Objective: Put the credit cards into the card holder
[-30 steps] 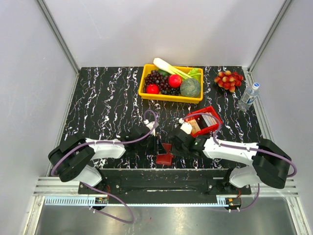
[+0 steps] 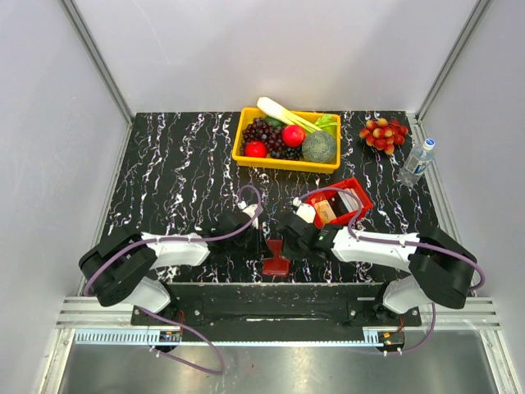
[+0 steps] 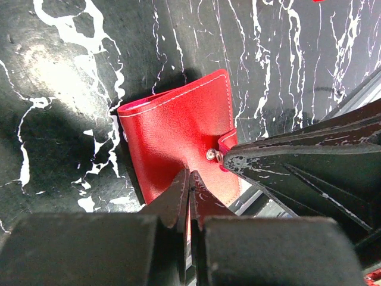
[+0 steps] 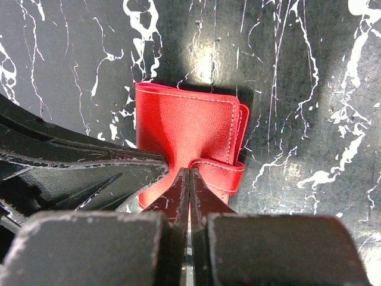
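Observation:
The red leather card holder (image 2: 276,267) lies folded on the table near its front edge, between my two grippers. In the left wrist view, the holder (image 3: 172,125) has its strap and metal snap partly hidden by the other arm's dark finger. My left gripper is shut over the holder, nothing showing between its tips. My right gripper is shut too, its tips at the strap (image 4: 219,174), which lies across the holder; nothing shows between them. Whether either tip touches the leather I cannot tell. No loose card is visible on the table.
Behind the right arm stands a red basket (image 2: 367,199) holding cards and other items. A yellow crate (image 2: 287,164) of fruit and vegetables is at the back. A red fruit cluster (image 2: 383,134) and a water bottle (image 2: 417,162) stand back right. The table's left back is clear.
The right arm has shifted slightly left and forward over the holder's strap area. My left arm has barely moved, and the holder lies in about the same place.

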